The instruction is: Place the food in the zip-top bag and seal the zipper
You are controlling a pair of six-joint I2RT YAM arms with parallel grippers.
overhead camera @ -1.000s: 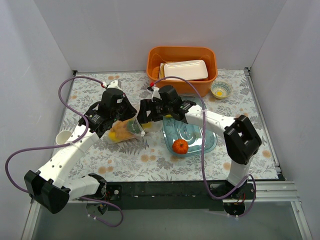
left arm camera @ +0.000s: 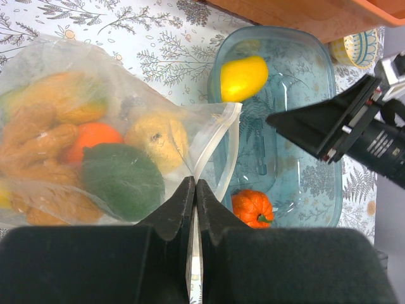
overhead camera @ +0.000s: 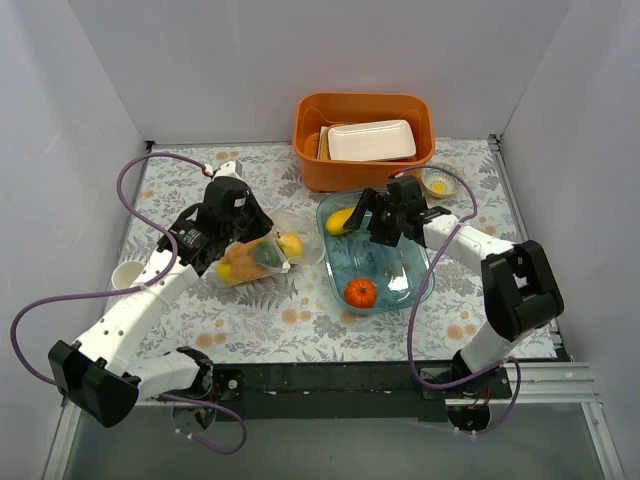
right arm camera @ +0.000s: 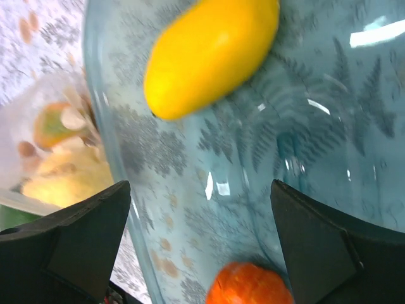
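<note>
The clear zip top bag point(left arm camera: 63, 54) lies on its side with several foods in it: a green piece point(left arm camera: 123, 180), a round yellow one point(left arm camera: 158, 138), an orange one and brown ones. Its white rim runs between the fingertips of my left gripper, which is shut on it; the mouth faces right. A yellow food piece point(right arm camera: 209, 57) and a small orange pumpkin point(right arm camera: 250, 288) lie in the blue tray point(overhead camera: 425, 285). Over that tray my right gripper stands open, with nothing between its fingers and the yellow piece ahead of them.
At the back an orange bin point(overhead camera: 365, 180) holds a white tray point(overhead camera: 372, 142). A small patterned bowl point(overhead camera: 441, 182) sits behind the right arm, and a white cup point(overhead camera: 127, 275) is at the far left. The table's front middle is clear.
My right gripper has moved right, from the bag's mouth to over the blue tray. The yellow piece in the tray is uncovered more. The left arm and bag look unmoved.
</note>
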